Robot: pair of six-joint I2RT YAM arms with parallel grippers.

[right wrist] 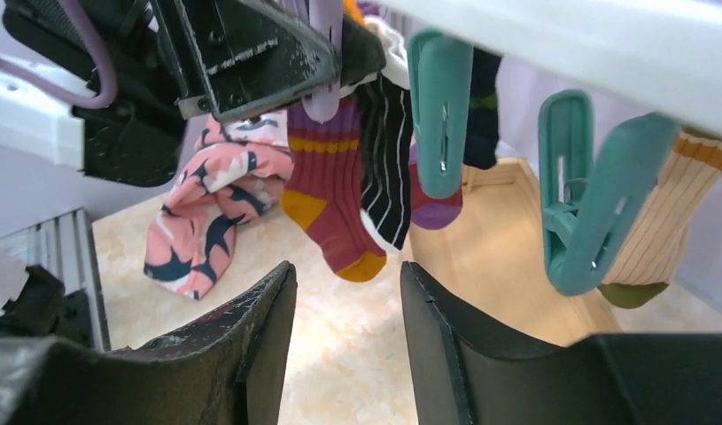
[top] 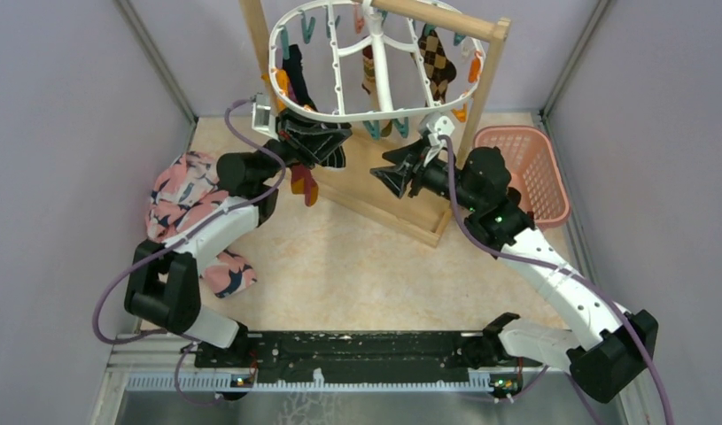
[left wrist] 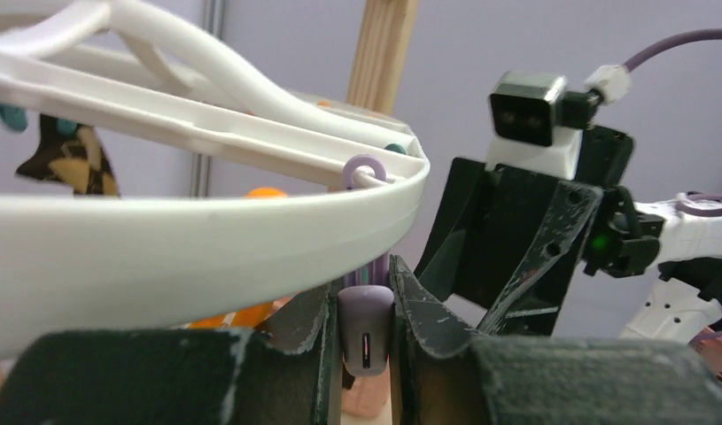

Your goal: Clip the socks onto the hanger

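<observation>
A white oval hanger (top: 384, 114) carries coloured clips and socks. My left gripper (top: 335, 142) is at its front left, with a purple clip (left wrist: 366, 332) between its fingers, partly open around it. Beside it hang a maroon sock (right wrist: 332, 212) and a black striped sock (right wrist: 384, 159), seen in the right wrist view. My right gripper (top: 388, 173) stands part open below the front of the rim, right of the left one, with nothing between its fingers. Teal clips (right wrist: 441, 115) hang above it.
A pink basket (top: 552, 177) stands at the right. A pink patterned cloth (top: 175, 195) lies at the left. The wooden stand (top: 401, 221) holds the hanger. The front floor is clear.
</observation>
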